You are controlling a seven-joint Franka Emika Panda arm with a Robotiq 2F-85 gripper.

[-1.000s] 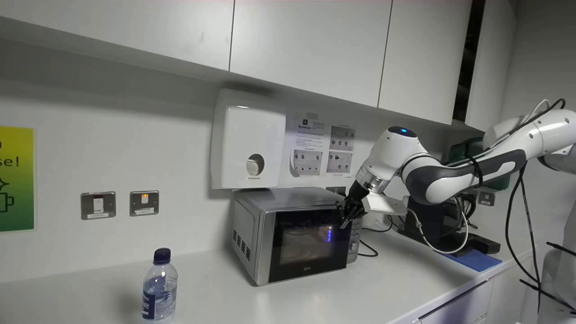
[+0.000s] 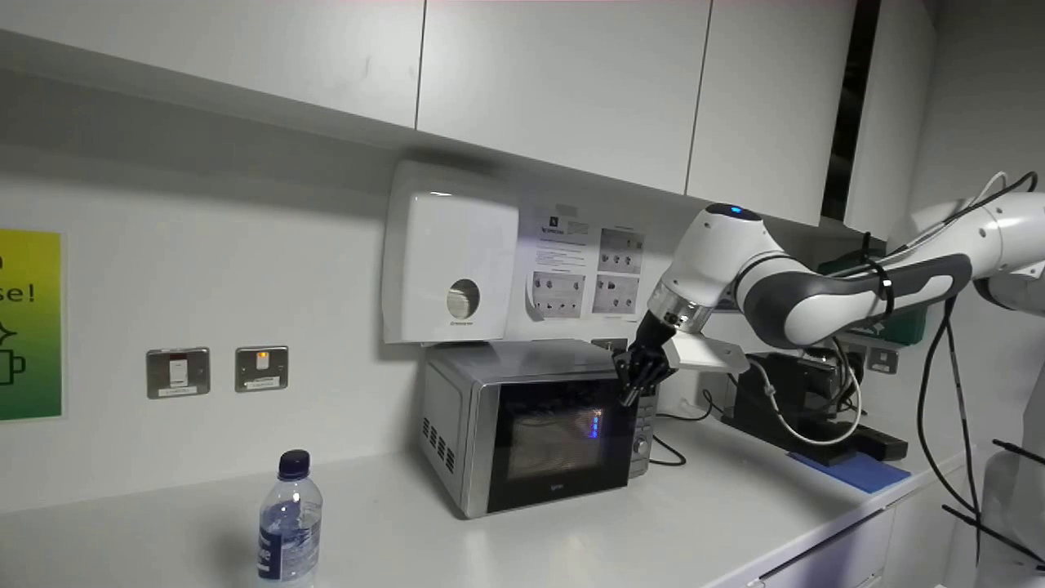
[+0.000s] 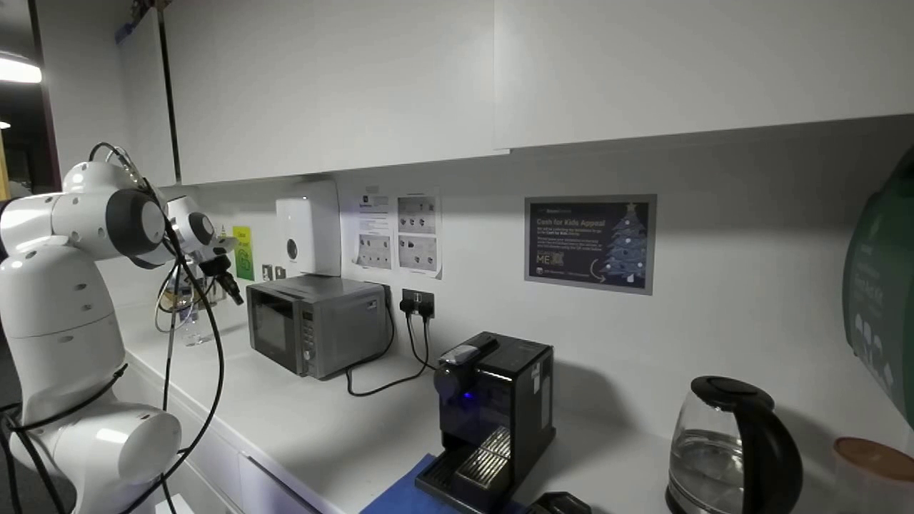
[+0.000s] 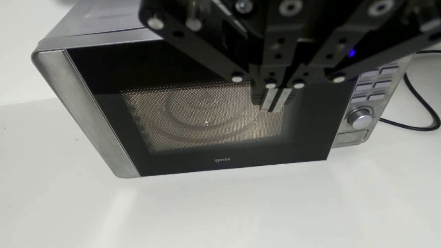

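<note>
A silver microwave (image 2: 460, 436) with a dark glass door (image 4: 182, 159) stands on the counter, its door slightly ajar. Through the lit window the turntable shows faintly in the wrist view. My gripper is shut, with nothing visible between its fingertips. It hangs in front of the door's upper right part, near the button panel (image 4: 374, 84) and the round knob (image 4: 360, 119). Whether the fingertips touch the glass I cannot tell. In the second exterior view, the gripper (image 3: 235, 295) appears just in front of the microwave (image 3: 343, 330).
A water bottle (image 2: 291, 529) stands on the counter left of the microwave. A black coffee machine (image 3: 497, 411) and a glass kettle (image 3: 711, 445) are to its right. Wall cabinets (image 2: 558, 78) overhang the counter. Free counter (image 4: 231, 206) lies in front of the microwave.
The arm and gripper have risen slightly and shifted a little to the right in the first exterior view. The microwave and bottle have not moved.
</note>
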